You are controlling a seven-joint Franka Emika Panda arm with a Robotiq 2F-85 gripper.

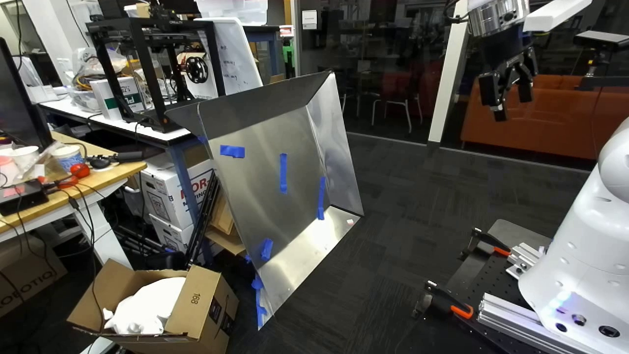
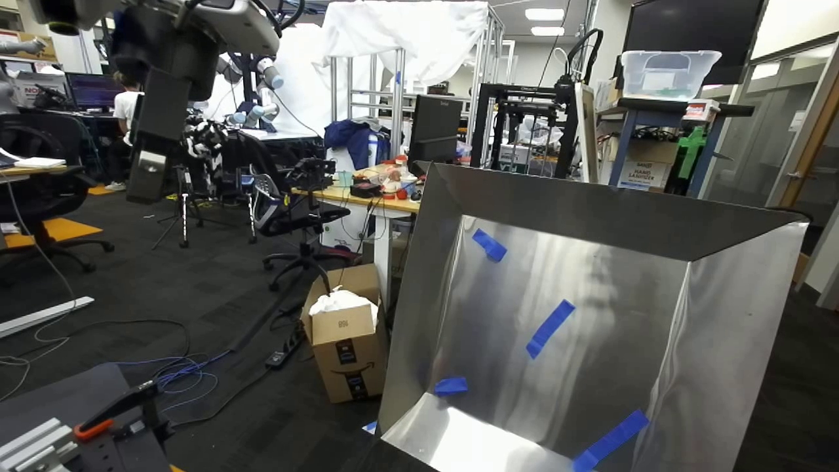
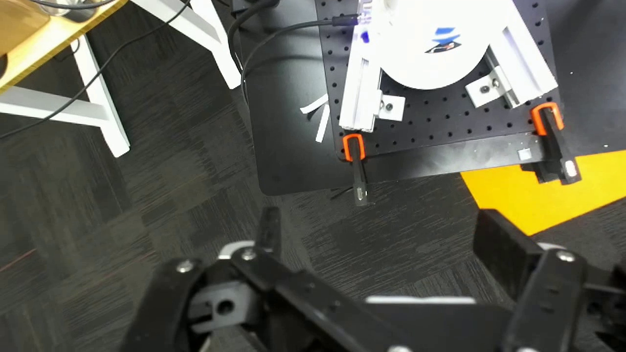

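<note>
My gripper (image 1: 511, 101) hangs high in the air at the upper right of exterior view 1, well apart from the metal tray. The wrist view shows its two black fingers (image 3: 269, 229) spread wide, with only dark carpet between them. In exterior view 2 the gripper appears side-on at the upper left, one finger (image 2: 153, 149) hiding the other. A large shiny metal tray (image 1: 277, 127) with raised sides stands tilted over the floor, strips of blue tape (image 1: 232, 151) stuck to it. Nothing lies in the tray apart from a small pale scrap.
A cardboard box (image 1: 203, 304) holding white cloth sits left of the tray. Orange-tipped clamps (image 3: 355, 155) grip the edge of the robot's base plate (image 3: 293, 158). A cluttered wooden desk (image 1: 112, 174) stands at far left. Open carpet lies between base and tray.
</note>
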